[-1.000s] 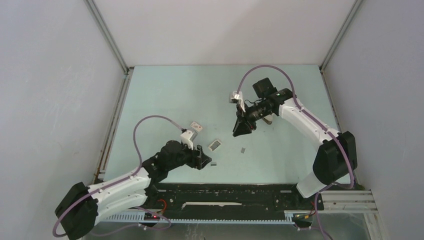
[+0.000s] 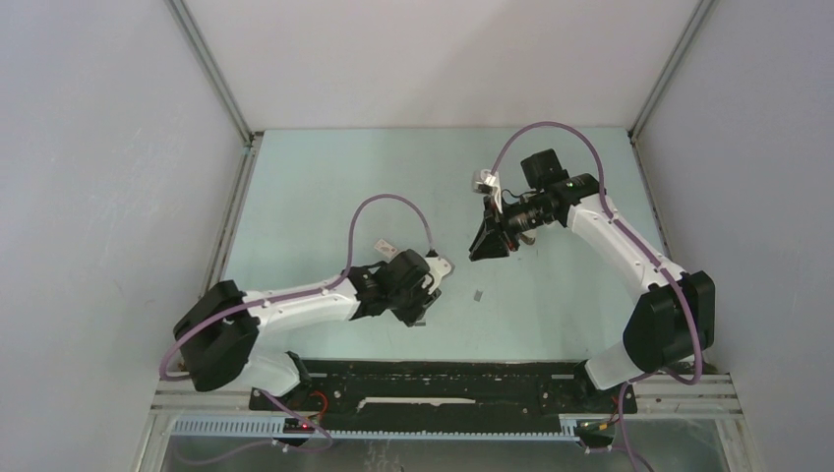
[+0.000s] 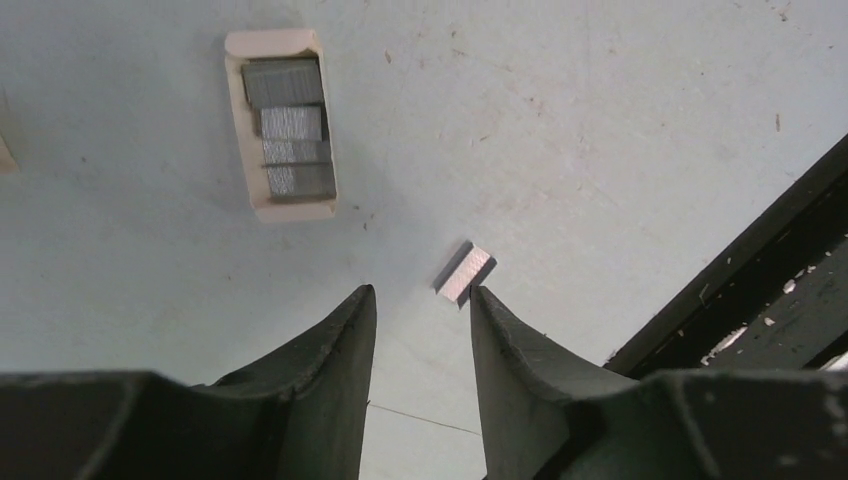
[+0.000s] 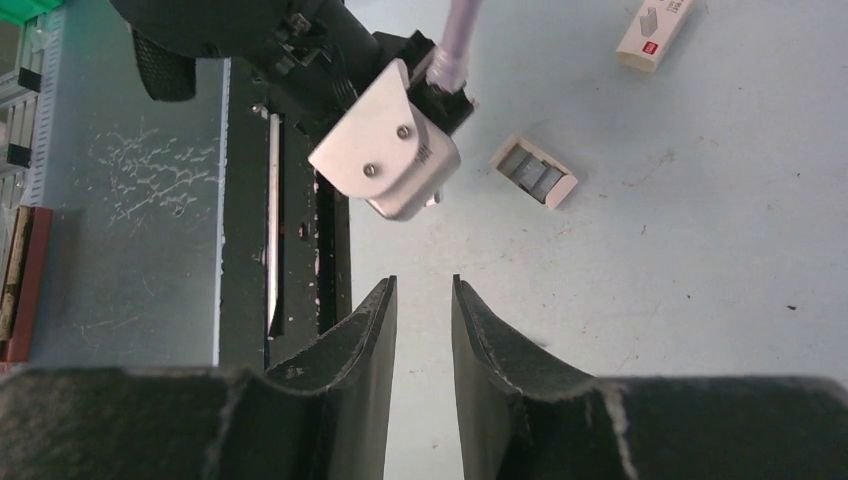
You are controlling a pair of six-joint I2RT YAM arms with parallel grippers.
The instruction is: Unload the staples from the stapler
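Note:
In the left wrist view a small open box (image 3: 290, 124) holds grey staple strips, and a small staple piece (image 3: 466, 270) lies to its right, above the fingertips. My left gripper hangs over the table, part open, nothing between its fingers. My right gripper is part open and empty, farther right and back; its wrist view shows the box (image 4: 534, 172) beside the left arm. No stapler is clearly identifiable; items under the right arm are mostly hidden.
A white labelled block (image 2: 385, 248) lies left of centre. A small grey piece (image 2: 478, 295) lies right of centre. The table's dark front edge (image 2: 492, 370) runs below the left gripper. The back-left table is clear.
The left arm has moved right and toward the back, now covering the box in the top view. The right arm has shifted slightly right.

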